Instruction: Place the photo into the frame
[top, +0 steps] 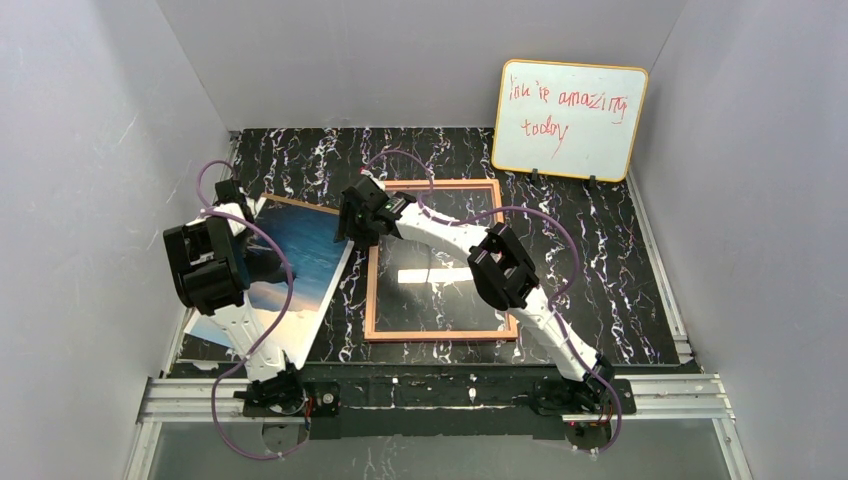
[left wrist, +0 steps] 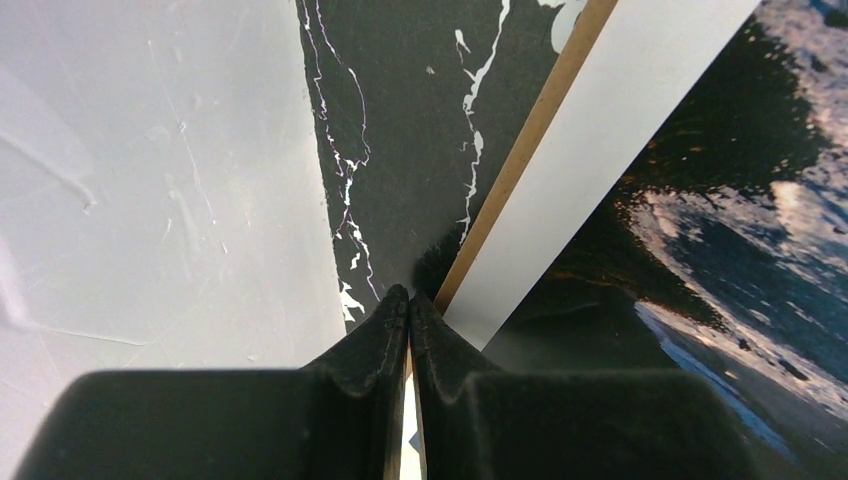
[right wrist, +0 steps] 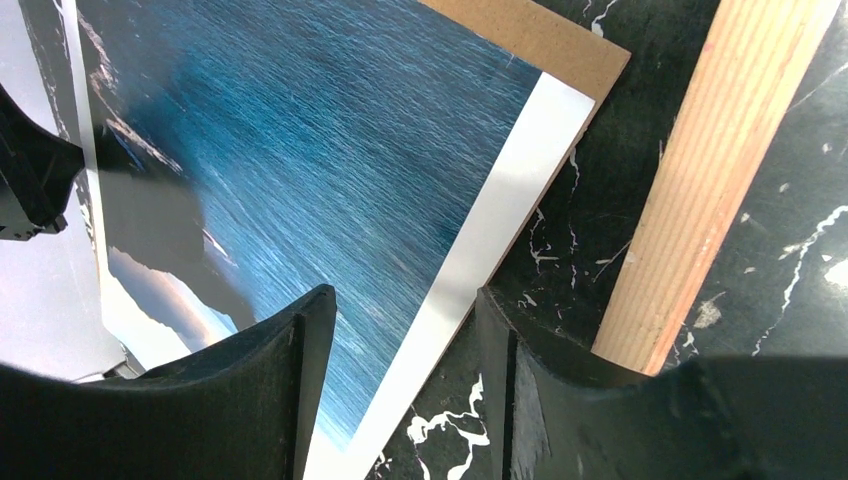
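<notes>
The photo (top: 310,248), a blue sea scene with a white border, lies on the table's left side over a brown backing board (right wrist: 535,38) that shows past its far end. In the left wrist view my left gripper is shut at the photo's left edge; whether the edge is pinched cannot be told. My right gripper stands part open over the right border, one fingertip above the photo and the other just past its edge. To the right lies the wooden frame (top: 440,336), partly under my right arm.
A whiteboard (top: 570,118) with red writing leans at the back right. Only a narrow strip of dark marble table (top: 350,310) separates photo and frame. The left wall (left wrist: 170,200) stands close to my left gripper; table space right of the frame is free.
</notes>
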